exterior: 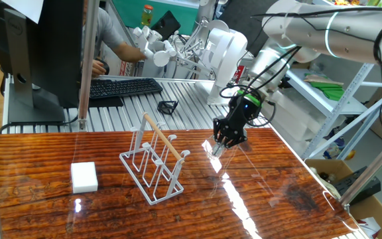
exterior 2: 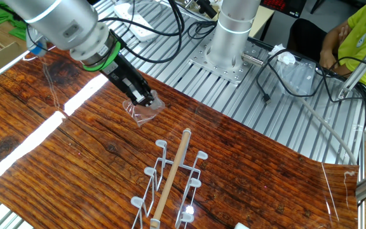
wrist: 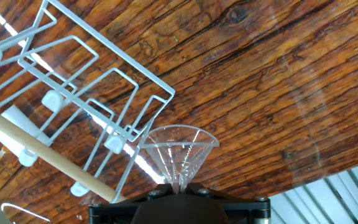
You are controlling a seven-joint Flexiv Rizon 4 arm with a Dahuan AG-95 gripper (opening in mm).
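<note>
A clear, cone-shaped plastic or glass cup (wrist: 182, 149) flares away from my gripper in the wrist view, its narrow end between the fingers. The gripper is shut on it. In exterior view 2 the cup (exterior 2: 146, 112) hangs at the tip of the gripper (exterior 2: 146, 99), above the wooden surface. Exterior view 1 has the gripper (exterior: 221, 142) to the right of the rack, with the cup (exterior: 215, 151) faint against a bright reflection. The white wire rack (exterior: 152, 174) with its wooden top bar (exterior: 162, 137) stands on the table, holding no cups.
A white block (exterior: 83, 177) lies left of the rack on the brown wood-grain table (exterior: 38, 212). Open surface stretches right of the rack. Behind the table's edge are a keyboard (exterior: 121, 87) and a monitor (exterior: 48, 46). A seated person is partly visible there.
</note>
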